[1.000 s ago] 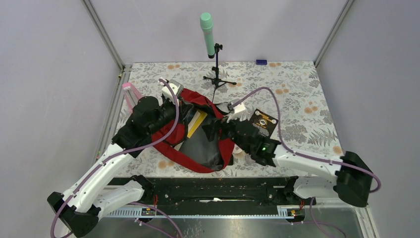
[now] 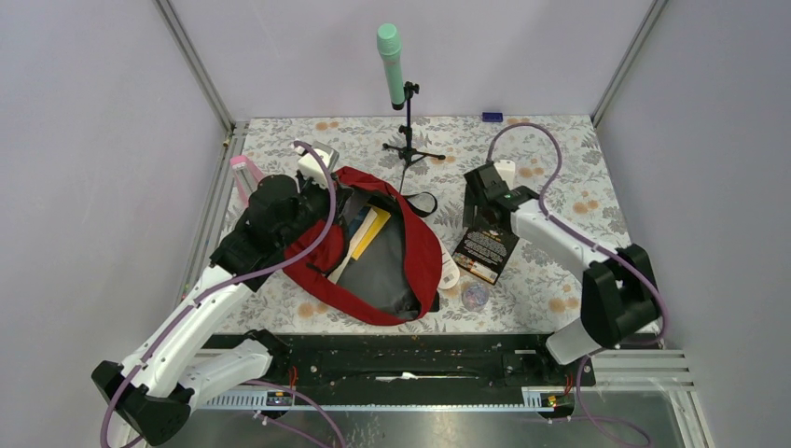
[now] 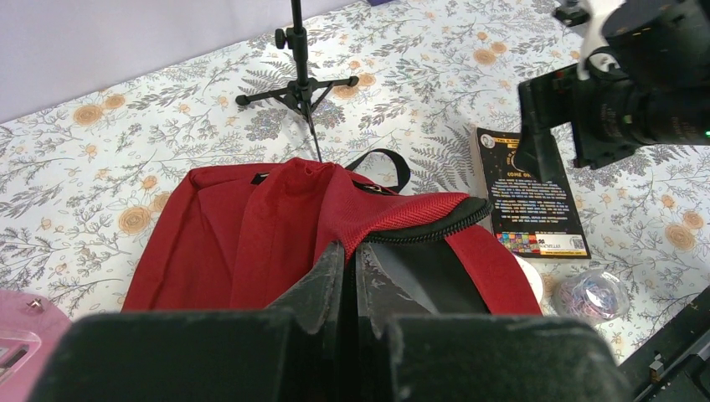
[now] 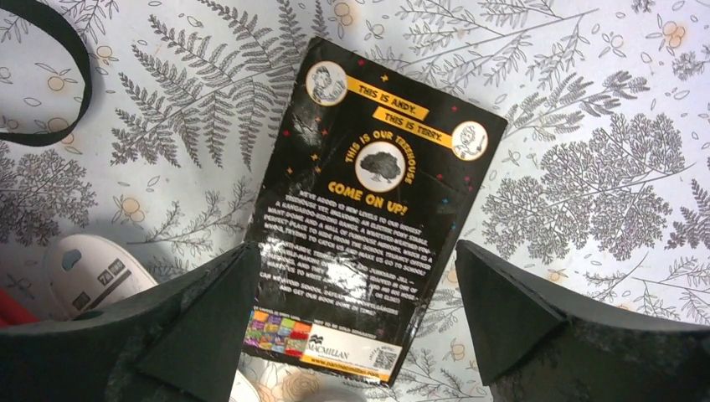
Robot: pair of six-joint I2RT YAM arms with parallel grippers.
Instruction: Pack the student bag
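Observation:
The red bag (image 2: 425, 252) lies with its mouth held wide, a yellow item (image 2: 371, 233) and a whitish strip beside it showing inside on the grey lining. My left gripper is shut on the bag's red rim (image 3: 335, 209). Face down on the cloth right of the bag is a black book (image 4: 352, 209) with yellow lettering. Above that book hovers my right gripper, its fingers (image 4: 188, 322) spread to either side with nothing between them. From the top view the right arm covers the book's upper part.
White slippers (image 4: 96, 272) sit between bag and book, and a clear round tub (image 3: 593, 296) in front of the book. Behind the bag stands a black tripod (image 2: 409, 140) with a green top. A pink bottle (image 2: 246, 177) is at the left, a dark blue box (image 2: 492, 118) at the back.
My right gripper has swung from over the bag's mouth rightward to above the book. The left arm has barely moved and keeps hold of the rim.

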